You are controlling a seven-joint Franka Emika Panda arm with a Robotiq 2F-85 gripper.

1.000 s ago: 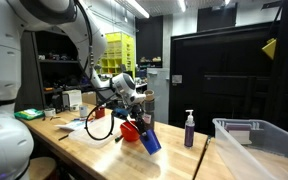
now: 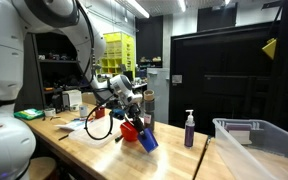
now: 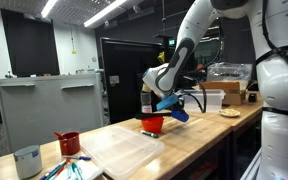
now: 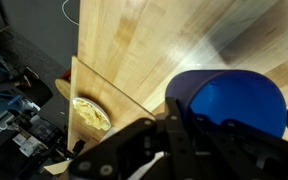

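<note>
A blue cup [image 2: 148, 141] hangs tilted from my gripper [image 2: 139, 127], its lower end over the wooden table in exterior view 1. The gripper is shut on the cup near its rim. In exterior view 2 the same blue cup [image 3: 180, 115] slants beside a red bowl [image 3: 152, 125]. Looking from the wrist, I see the cup's blue inside [image 4: 246, 104], with nothing visible in the part that shows. Dark gripper parts cover some of the rim, so the exact grip is partly hidden.
A purple bottle [image 2: 189, 130] with a pump top stands to the right of the cup. Farther right is a large clear bin [image 2: 256, 145]. Pens, a red mug [image 3: 68, 143] and a grey pot [image 3: 27, 160] lie toward the other end. The table's front is bare.
Over the last second the cup and gripper have shifted slightly toward the left in exterior view 1. The cup stays held and tilted. Nothing else has visibly moved.
</note>
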